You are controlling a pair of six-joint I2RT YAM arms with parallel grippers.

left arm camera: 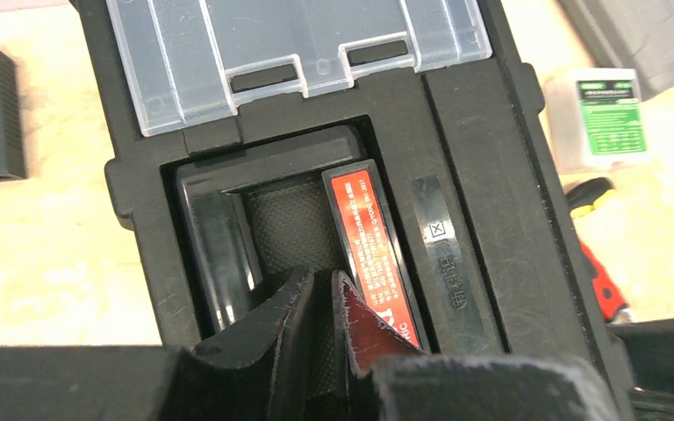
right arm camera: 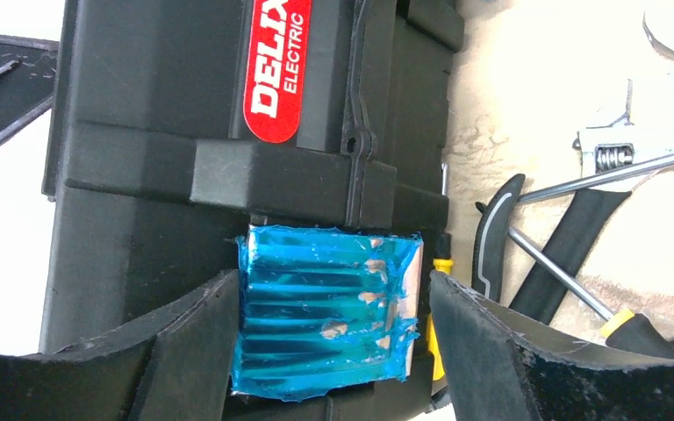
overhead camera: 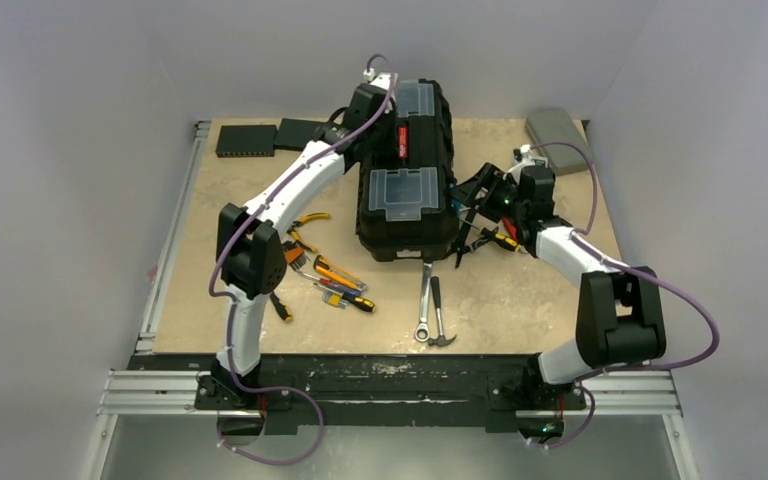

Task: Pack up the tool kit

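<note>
The black toolbox (overhead camera: 406, 236) stands at the middle back, clear compartment lids (overhead camera: 403, 195) on top. My left gripper reaches into the recess in its lid, beside the red-labelled piece (left arm camera: 360, 228); its fingers are together, and what lies between them is unclear. My right gripper is part open at the box's right side, its fingers either side of a blue-wrapped latch area (right arm camera: 325, 307), a little apart from it.
Pliers, a knife (overhead camera: 335, 270), screwdrivers, a wrench (overhead camera: 423, 300) and a hammer (overhead camera: 440, 339) lie around the box. A grey case (overhead camera: 558, 140) is at back right, black cases (overhead camera: 245, 141) at back left. The front right is clear.
</note>
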